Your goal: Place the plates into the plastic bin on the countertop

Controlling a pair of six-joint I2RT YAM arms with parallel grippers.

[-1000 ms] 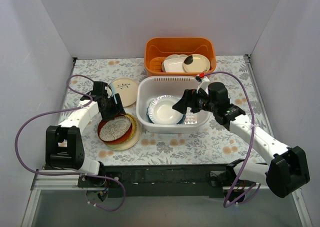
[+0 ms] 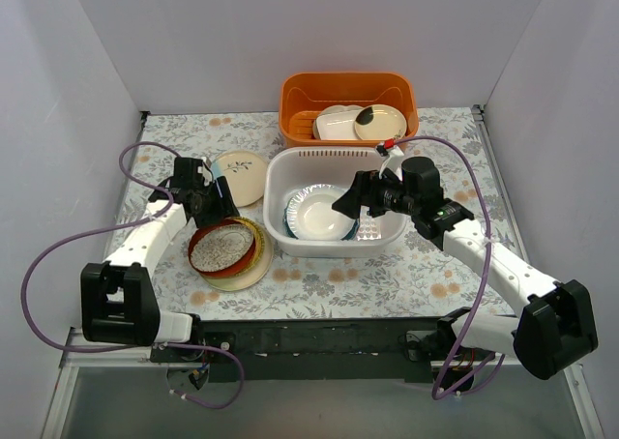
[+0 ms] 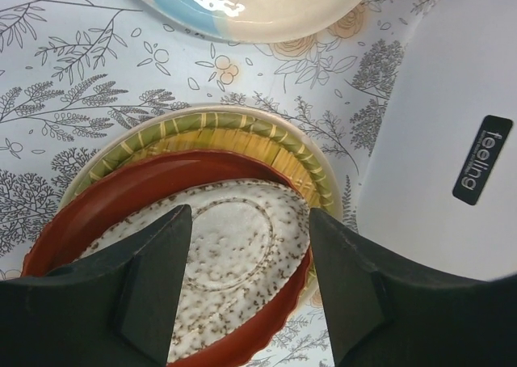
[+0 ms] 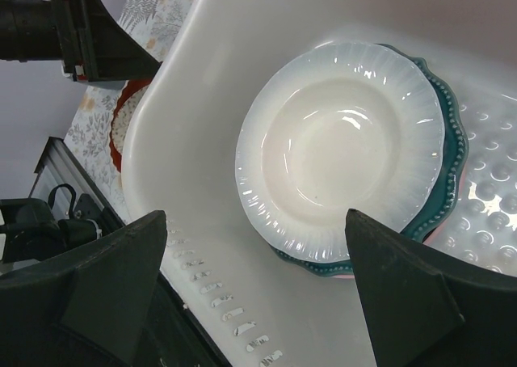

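A stack of plates lies left of the white bin (image 2: 332, 249): a speckled plate (image 3: 230, 242) in a red dish (image 3: 139, 187), over a yellow woven-pattern plate (image 3: 188, 127). My left gripper (image 2: 218, 203) is low over the stack's back edge; what is between its fingers is unclear in the left wrist view, as the fingertips (image 3: 170, 229) overlap the plates. Inside the bin a white fluted plate (image 4: 339, 149) rests on a teal scalloped one (image 4: 444, 189). My right gripper stands open above these, holding nothing.
A cream plate (image 2: 242, 173) lies behind my left gripper. An orange bin (image 2: 300, 96) with several plates stands at the back. The counter's front strip is mostly clear. Walls enclose the sides and back.
My left arm has shifted slightly toward the front-left, and its gripper has moved a little. The right arm and the bins look unchanged.
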